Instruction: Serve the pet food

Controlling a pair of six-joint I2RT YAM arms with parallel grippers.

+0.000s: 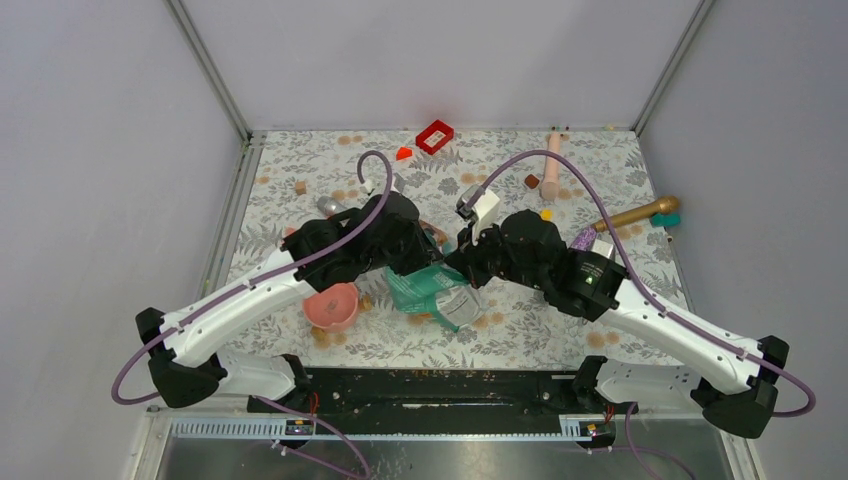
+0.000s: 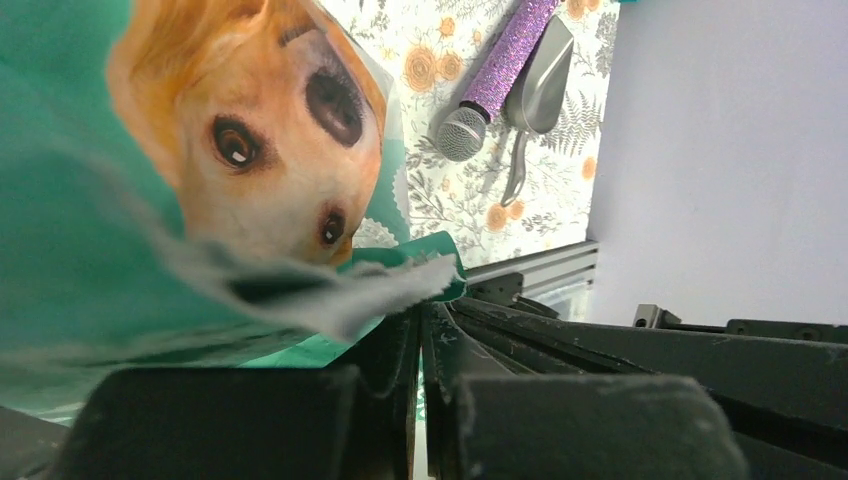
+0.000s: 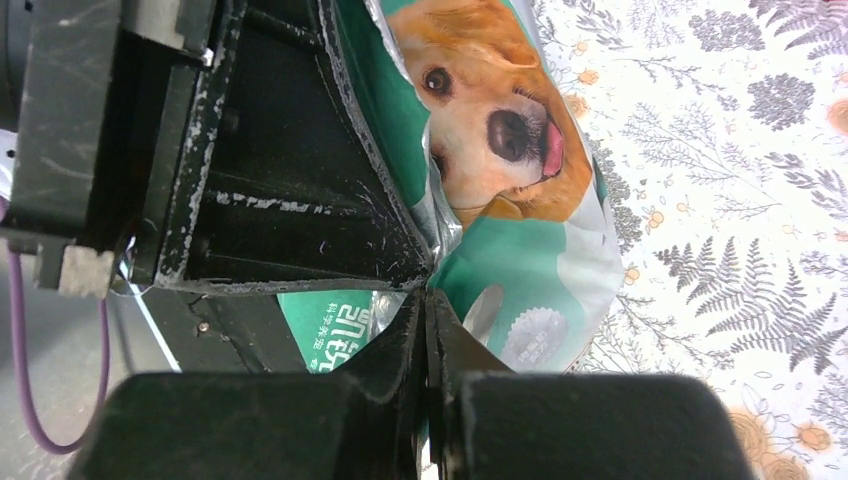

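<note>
A green pet food bag (image 1: 425,292) with a dog's face printed on it lies in the middle, partly under both arms. My left gripper and right gripper meet at its crumpled top edge; both are shut, and I cannot make out clearly whether bag film is between their fingers. A pink bowl (image 1: 330,305) sits left of the bag. In the left wrist view a metal scoop (image 2: 538,85) lies beside a purple microphone (image 2: 500,62).
A red box (image 1: 435,136) and small blocks are at the back. A pink cylinder (image 1: 551,175) and a wooden bat-like object (image 1: 635,213) are at the right. The front right of the table is mostly clear.
</note>
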